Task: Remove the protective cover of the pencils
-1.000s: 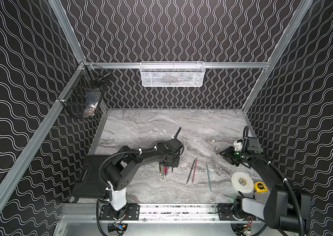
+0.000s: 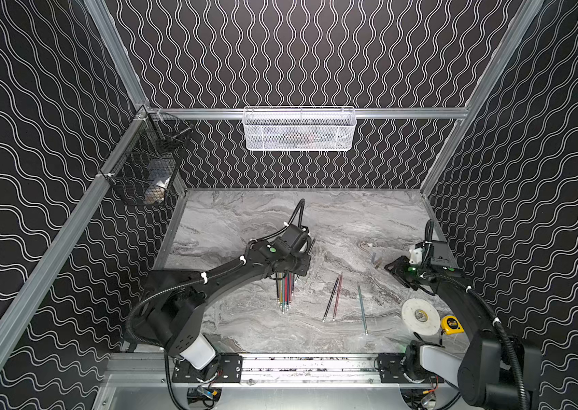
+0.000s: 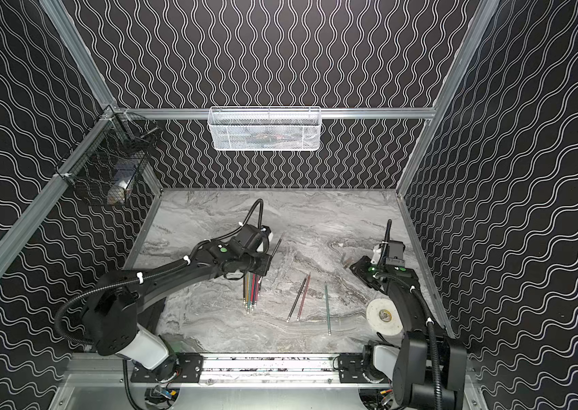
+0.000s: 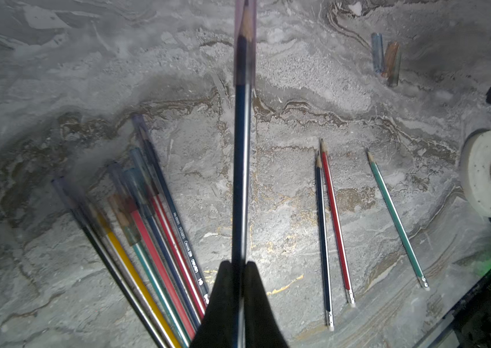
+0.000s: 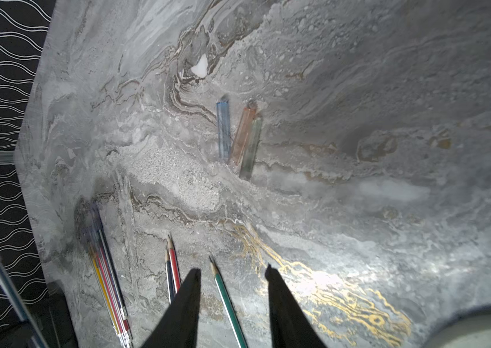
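Observation:
My left gripper is shut on a dark blue pencil with a clear purple cover over its tip, raised above several covered pencils lying bunched on the marble table. To their right lie three uncovered pencils: dark blue, red and teal. Farther back, three loose covers lie together. My right gripper hangs near the loose covers, fingers apart, nothing between them.
A white tape roll and yellow tape measure lie at front right. Mesh baskets hang on the back and left walls. The back of the table is clear.
My left arm has risen and moved back from the bunch, carrying a pencil up. My right arm has shifted only slightly.

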